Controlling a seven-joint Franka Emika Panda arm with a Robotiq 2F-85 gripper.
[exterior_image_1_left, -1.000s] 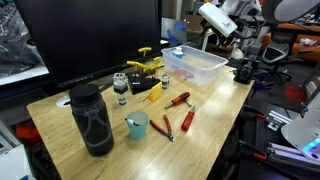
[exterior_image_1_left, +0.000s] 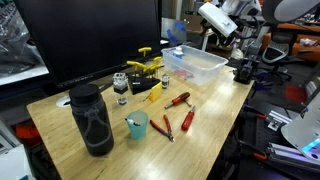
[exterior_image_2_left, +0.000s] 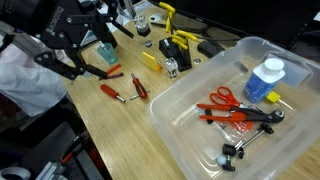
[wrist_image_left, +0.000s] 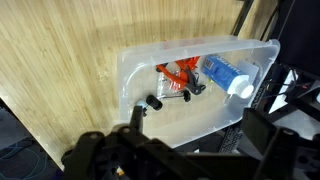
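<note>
My gripper hangs above the clear plastic tub (wrist_image_left: 122, 95), its fingers apart and nothing between them. In the tub lie a white bottle with a blue label (exterior_image_2_left: 264, 78), red-handled scissors (exterior_image_2_left: 224, 97), a long red-and-black tool (exterior_image_2_left: 228, 118) and several small dark pieces (exterior_image_2_left: 230, 152). From the wrist, the bottle (wrist_image_left: 228, 74) is upright near the tub's right end, red handles (wrist_image_left: 180, 72) beside it. Outside the tub, on the wooden table, are red-handled tools (exterior_image_1_left: 188, 120) and a teal cup (exterior_image_1_left: 137, 124).
A black cylinder (exterior_image_1_left: 92, 120) stands at the table's left, with a large monitor (exterior_image_1_left: 95, 40) behind. Yellow-handled tools (exterior_image_1_left: 146, 66) and small metal parts (exterior_image_1_left: 121, 87) stand near the back. Bare table (exterior_image_1_left: 215, 105) lies in front of the tub.
</note>
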